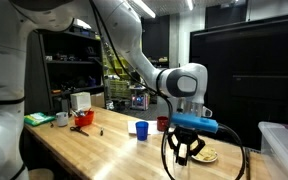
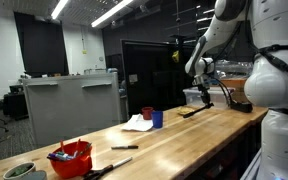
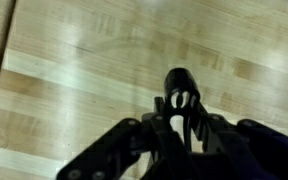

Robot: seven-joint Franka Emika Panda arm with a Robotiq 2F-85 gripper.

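Observation:
My gripper [image 1: 182, 156] hangs over the right part of the wooden table, near the plate. In the wrist view its fingers are closed on a dark, round-ended object [image 3: 180, 80] with a pale, shiny part below it. The object points out past the fingertips; what it is cannot be told. A plate [image 1: 212, 158] holding something yellow stands behind the gripper in exterior view 1. In exterior view 2 the gripper [image 2: 208, 98] is small at the far end of the table.
A dark stick [image 1: 247, 164] is held in its fingers, pointing to the left. Behind are a blue cup [image 1: 142, 130] and a dark red cup [image 1: 163, 124]. A red container [image 2: 70, 160] stands at the other end. Bare wood lies between.

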